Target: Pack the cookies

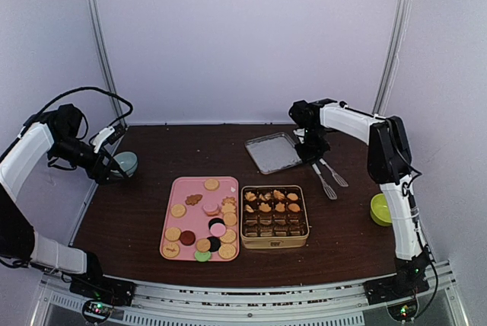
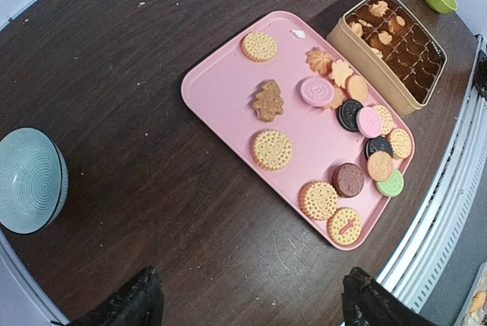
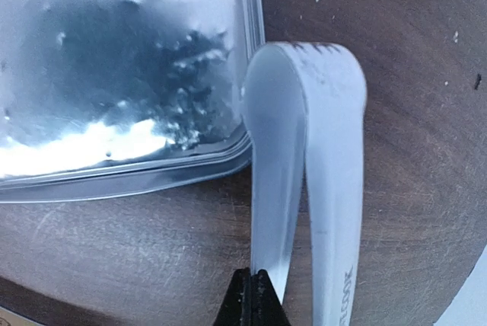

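Observation:
Assorted cookies lie on a pink tray (image 1: 179, 189), seen also in the left wrist view. Beside it, a compartmented box (image 1: 275, 241) holds cookies in its back rows. Metal tongs (image 1: 330, 190) (image 3: 335, 158) lie beside a metal tray (image 1: 270, 155). My right gripper is shut at the tongs, its tips at the near arm; whether anything is between them is not visible. At the left, my left gripper is open and empty above the table.
A pale blue bowl (image 2: 30, 181) sits at the left edge and a green bowl (image 1: 380, 212) at the right. Bare table lies between the left bowl and the pink tray.

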